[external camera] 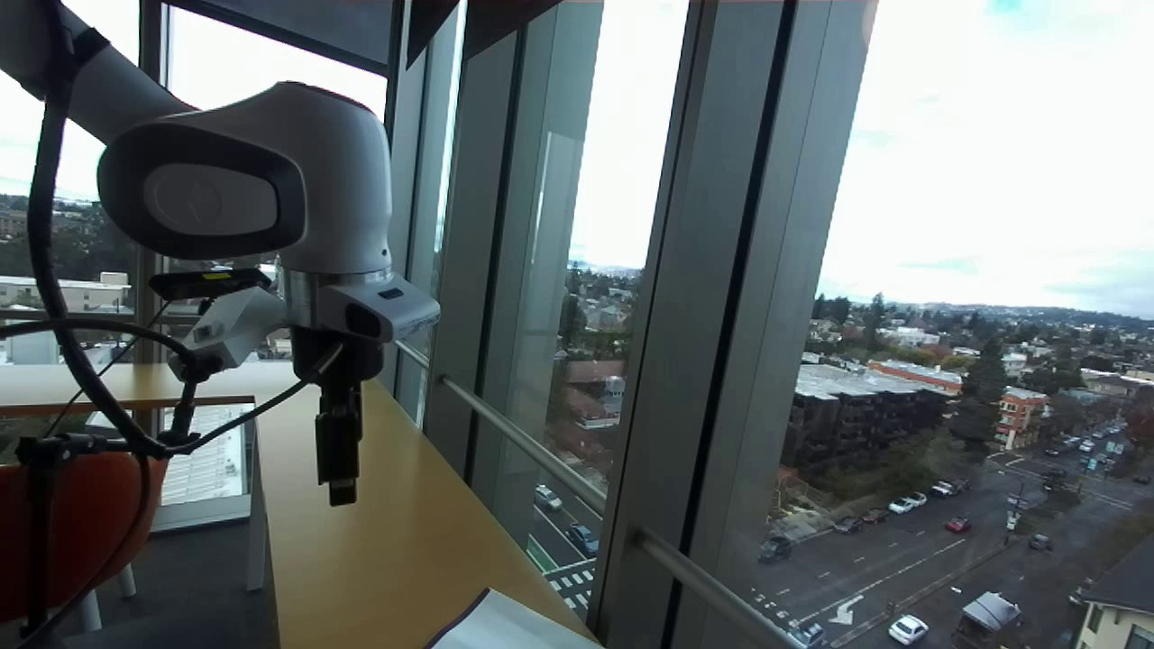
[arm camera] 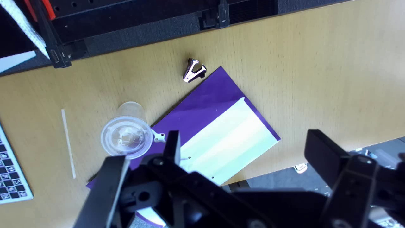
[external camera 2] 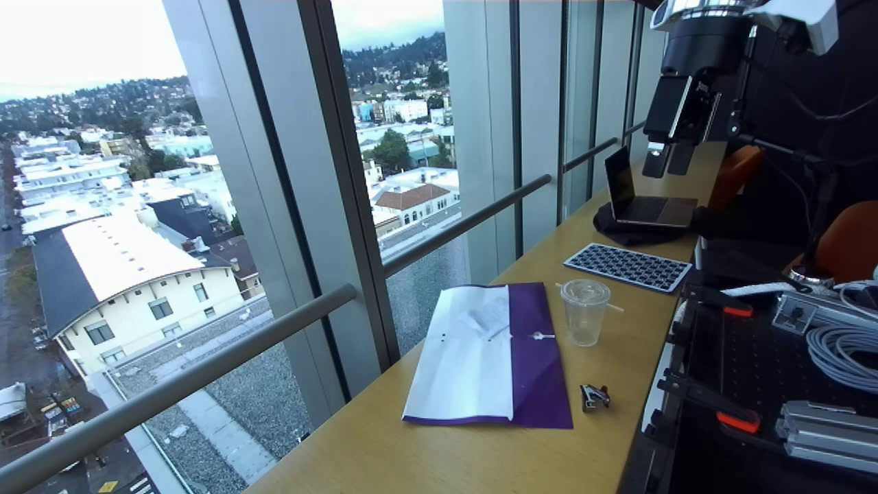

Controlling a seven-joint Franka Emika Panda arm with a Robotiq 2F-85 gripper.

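Observation:
High above the table, my gripper stands open in the wrist view, its black fingers wide apart and nothing held between them. Exterior view 2 has the same gripper [external camera 2: 668, 161] at the upper right. A purple folder [external camera 2: 543, 374] lies on the wooden table with a white sheet [external camera 2: 465, 362] over part of it. Close to it stands a clear lidded plastic cup [external camera 2: 585, 317]. A thin white straw [arm camera: 68, 142] rests on the table beside the cup. Near one folder corner is a small metal staple remover [arm camera: 194, 71]. My fingers partly cover the folder in the wrist view.
A checkered board [external camera 2: 630, 266] and an open laptop [external camera 2: 654, 210] sit farther along the table [external camera 2: 510, 461]. Windows and a metal rail [external camera 2: 469, 226] border one side. Clamps and a black bench [external camera 2: 765, 370] border the other. Bare wood surrounds the staple remover.

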